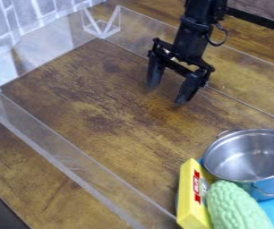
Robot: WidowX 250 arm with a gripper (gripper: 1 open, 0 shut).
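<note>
The black robot arm reaches down from the top centre of the view, and its gripper (175, 79) hangs low over the wooden surface (91, 107), its dark fingers spread apart near the back middle. I see nothing clearly held between them, though the dark parts are hard to separate.
At the lower right stand a steel pot (250, 159), a yellow box (191, 197) with a red label, and a pale green ridged object (237, 207) on something blue. Clear plastic walls edge the workspace. The middle and left of the wooden surface are bare.
</note>
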